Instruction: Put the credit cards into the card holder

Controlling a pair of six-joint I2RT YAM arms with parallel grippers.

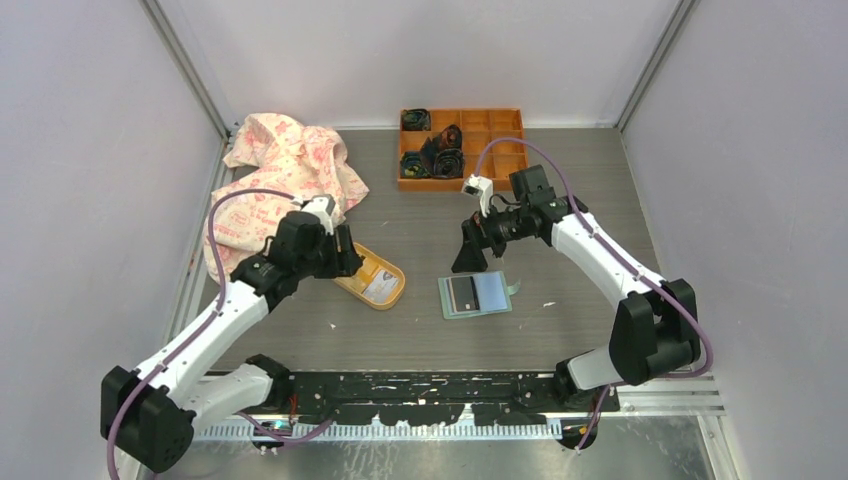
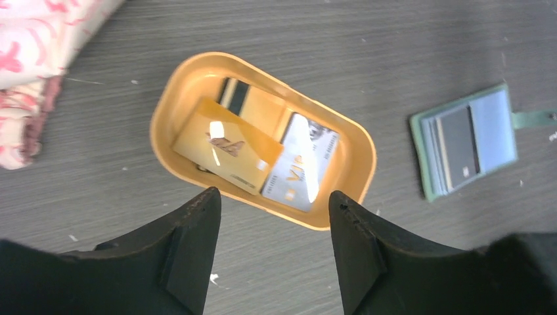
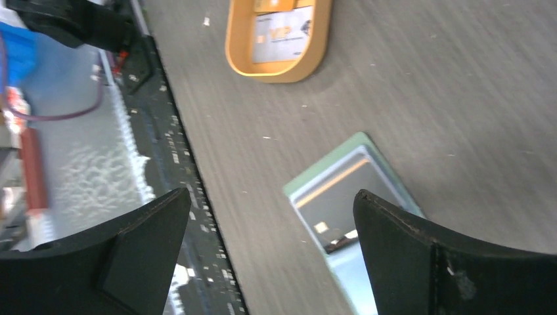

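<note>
In the left wrist view, an orange oval tray [image 2: 368,152] holds several cards, among them an orange card [image 2: 226,151] lying slanted and a white card [image 2: 299,167] beside it. My left gripper hovers over the tray with its fingers apart and nothing between them. The card holder [image 1: 475,295] lies unfolded on the table to the right of the tray. Its dark panel [image 2: 458,141] and pale blue side [image 2: 494,131] face up. Behind the holder, my right gripper is raised and open, empty between its fingers.
A pink-patterned cloth [image 1: 280,190] is heaped at the back left. At the back stands an orange compartment box [image 1: 490,182] with dark rolled items in its left part. Bare table lies between the tray and the holder.
</note>
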